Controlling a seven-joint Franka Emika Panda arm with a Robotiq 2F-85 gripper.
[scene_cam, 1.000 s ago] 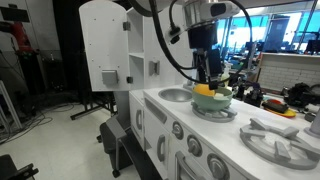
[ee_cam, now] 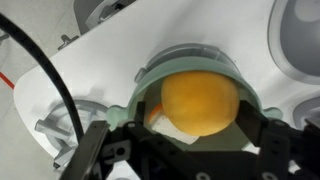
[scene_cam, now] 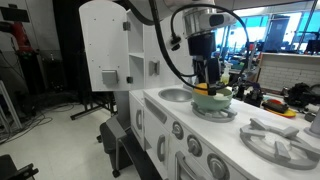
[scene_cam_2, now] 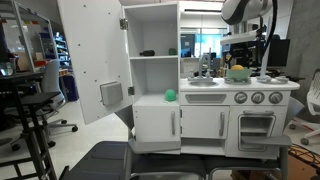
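A round orange item sits at the mouth of a pale green pot, with a smaller orange-and-white piece below it inside. My gripper is over the pot, its dark fingers spread on either side of the orange item, with gaps showing in the wrist view. In exterior view 1 the gripper points down at the green pot, and the fingers partly cover the orange item. Exterior view 2 shows the green pot on the counter. Its deeper contents are hidden.
The pot stands on the white toy-kitchen counter. Nearer exterior view 1 is a grey burner grate, and beyond the pot lies a sink. A tall cabinet door stands open. A green round object rests on the counter's left part.
My gripper has come slightly lower over the pot, and its fingers cover more of the orange item. The pot has stayed in place.
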